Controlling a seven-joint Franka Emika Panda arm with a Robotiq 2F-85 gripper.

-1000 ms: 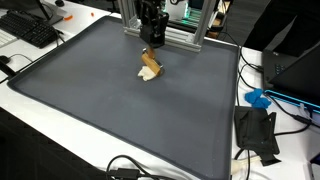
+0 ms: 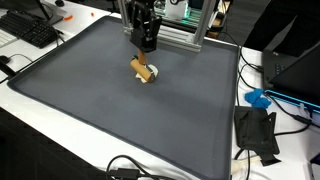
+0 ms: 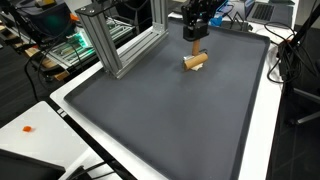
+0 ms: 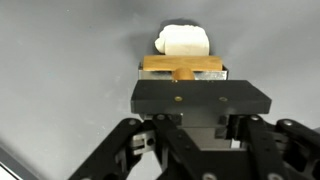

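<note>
A wooden tool with a crosswise head [image 2: 142, 71] stands on the grey board, its short handle [image 3: 197, 46] rising to my gripper [image 2: 143, 48]. A small cream-white object [image 2: 153, 73] lies beside the head, partly covered by it. From the wrist, the wooden head [image 4: 183, 63] spans just beyond the black finger block, with the white object [image 4: 183, 40] lying past its far edge. The handle reaches between the fingers, but the black block hides how tightly they stand around it. A pale, square-edged piece [image 4: 152, 75] shows under the head.
The grey board [image 2: 110, 100] is mostly bare, with wide clear room in front. A silver metal frame [image 3: 130, 35] stands at the edge. Off the board are a keyboard [image 2: 32, 27], a blue item [image 2: 257, 98] and black cables.
My gripper and the wooden tool have shifted slightly left in the first exterior view. The white object, earlier showing below the head, now shows at its right.
</note>
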